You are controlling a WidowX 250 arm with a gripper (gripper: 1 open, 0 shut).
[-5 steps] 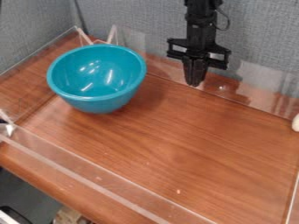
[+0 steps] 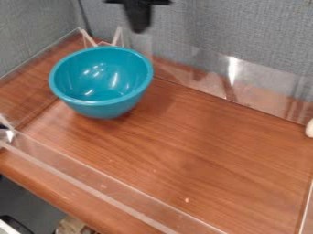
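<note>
The black gripper (image 2: pixel 131 13) is a dark blur at the top of the camera view, mostly cut off by the frame edge, so its fingers cannot be made out. Below it and to the left, a teal bowl (image 2: pixel 101 87) rests on the wooden surface (image 2: pixel 196 164), empty as far as it shows.
Clear low plastic walls (image 2: pixel 232 80) edge the wooden surface, with grey padded panels behind and at left. A small white object (image 2: pixel 308 127) sits at the right edge. The middle and right of the surface are bare.
The gripper has risen and moved left, from over the back middle of the surface to nearly out of the top of the view. The bowl has stayed put.
</note>
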